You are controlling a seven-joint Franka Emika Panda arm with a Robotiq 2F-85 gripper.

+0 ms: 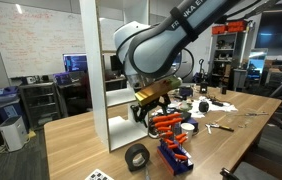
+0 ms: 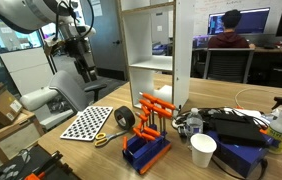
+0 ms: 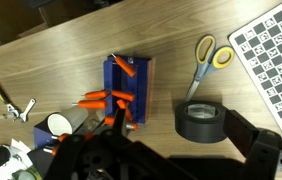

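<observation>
My gripper is open and holds nothing. It hangs in the air above the table, and in the second exterior view the gripper point(image 2: 71, 62) is over the left side. Below, in the wrist view, a black roll of tape point(image 3: 199, 122) lies between the spread fingers in the picture, well under them. Scissors point(image 3: 203, 72) with blue and yellow handles lie beside it. A blue rack point(image 3: 129, 72) with orange-red pieces point(image 3: 124, 97) stands to the left of the tape; these pieces point(image 2: 159, 103) rise as a stack in the second exterior view.
A checkered board point(image 2: 84, 123) lies flat on the table. A white cup point(image 2: 203, 151), a clear bottle point(image 2: 194, 123) and a spray bottle point(image 2: 280, 123) crowd the right. Behind the rack stands a tall white shelf point(image 2: 186, 58). Bare wood lies around the scissors.
</observation>
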